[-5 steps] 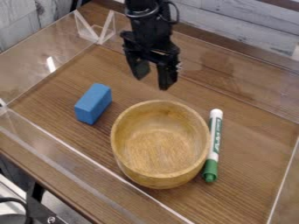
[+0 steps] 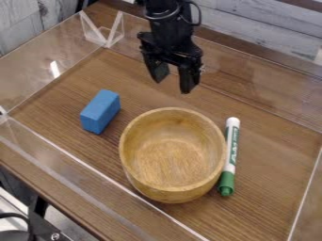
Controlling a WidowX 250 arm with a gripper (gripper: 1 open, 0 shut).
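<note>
My gripper [image 2: 170,70] is at the top centre of the camera view, a black mechanism above bare wood, open with nothing visible between its fingers. Below it lies a large tan oval bowl [image 2: 172,151], empty. A blue block [image 2: 101,112] sits to the bowl's left, and a white-and-green cylinder [image 2: 231,155] lies lengthwise to the bowl's right.
The wooden tabletop [image 2: 75,47] is clear at the far right, but a clear, white-edged object stands at the back left. Light walls or edges border it at left and right, and some dark cable shows at the lower left corner.
My gripper has moved slightly toward the back and a little to the right. The bowl, block and cylinder have stayed put.
</note>
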